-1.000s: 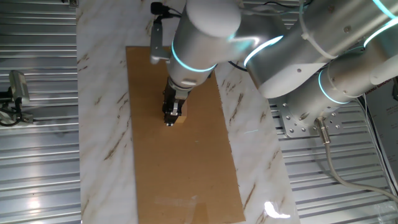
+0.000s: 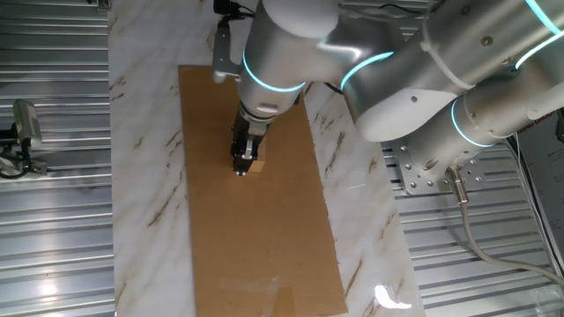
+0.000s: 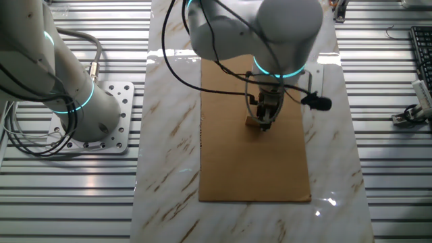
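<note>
A small tan block (image 2: 258, 165) lies on the brown cardboard sheet (image 2: 256, 229). My gripper (image 2: 241, 172) points down right beside it, covering part of the block from above. In the second exterior view the block (image 3: 252, 121) shows just left of the gripper (image 3: 264, 127). The fingers look close together there, but whether they stand open or shut, or touch the block, is too small and dark to make out.
The cardboard lies on a marble-patterned table top (image 2: 145, 220), with strips of bare marble on both sides. Ribbed metal panels (image 2: 53, 238) flank it. Black cables (image 3: 175, 67) hang around the wrist. The cardboard's near part is clear.
The wrist moved a little toward the top edge of the first exterior view. The fingertips moved only slightly and the block stays in about the same place.
</note>
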